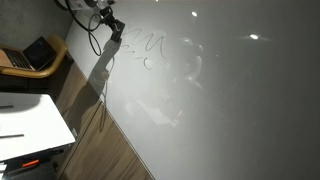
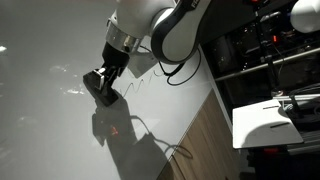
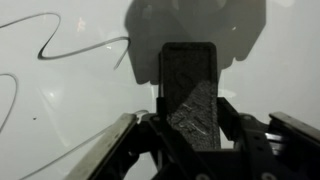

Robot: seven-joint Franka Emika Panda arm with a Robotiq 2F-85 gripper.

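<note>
My gripper is shut on a black, block-shaped eraser (image 3: pixel 190 82), which points away from me towards the whiteboard (image 3: pixel 290 60). In exterior view 2 the dark eraser (image 2: pixel 101 88) is up by the board's surface; whether it touches cannot be told. Dark wavy marker lines (image 3: pixel 85 48) run over the board to the left of the eraser in the wrist view. The same scribble (image 1: pixel 155 42) shows in exterior view 1, just right of the eraser (image 1: pixel 117 32). The eraser's lower end is hidden between the fingers.
A white table (image 1: pixel 30 128) stands near the board's edge, with a chair and a laptop (image 1: pixel 40 52) behind it. Wooden panelling (image 1: pixel 105 150) borders the board. A black cable (image 1: pixel 92 38) loops beside the arm. Much of the board is free of objects.
</note>
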